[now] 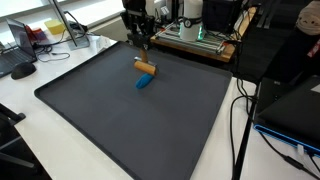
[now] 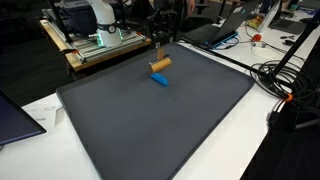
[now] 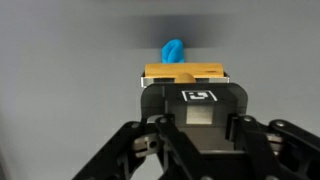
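A wooden mallet-like tool has a light brown cylindrical head (image 1: 145, 67) and an upright handle (image 2: 159, 52). My gripper (image 1: 141, 40) is shut on the handle from above, though its fingertips are hard to make out in the exterior views. In the wrist view, the wooden head (image 3: 184, 70) lies crosswise just beyond the gripper. A small blue object (image 1: 144, 81) rests on the dark grey mat, close in front of the head. Seen from the other side, the blue object (image 2: 159, 79) is also right beside the head. Whether they touch, I cannot tell.
The dark mat (image 1: 130, 120) is bare around and in front of these things. A laptop (image 1: 22, 38) and mouse sit at the far left. Loose black cables (image 2: 265, 75) run along the table edge.
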